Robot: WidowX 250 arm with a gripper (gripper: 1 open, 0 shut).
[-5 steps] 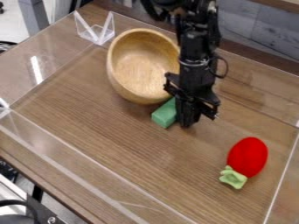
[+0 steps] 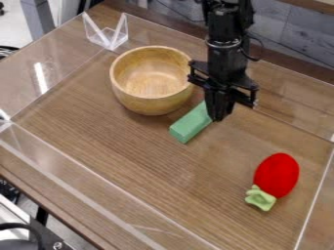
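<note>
The black gripper (image 2: 222, 105) points down over the middle back of the wooden table, beside a green block (image 2: 190, 125), which lies flat just below and left of it. The fingers look shut, with nothing visible between them. The block's upper end sits at or behind the fingertips; whether they touch it is unclear.
An empty tan bowl (image 2: 147, 76) is at the left back, close to the gripper. A clear plastic piece (image 2: 107, 31) stands at the far upper left. A red oval object (image 2: 276, 174) and a small pale green piece (image 2: 260, 200) lie at the right front. The front left is clear.
The gripper has moved up, toward the back of the table, uncovering more of the green block.
</note>
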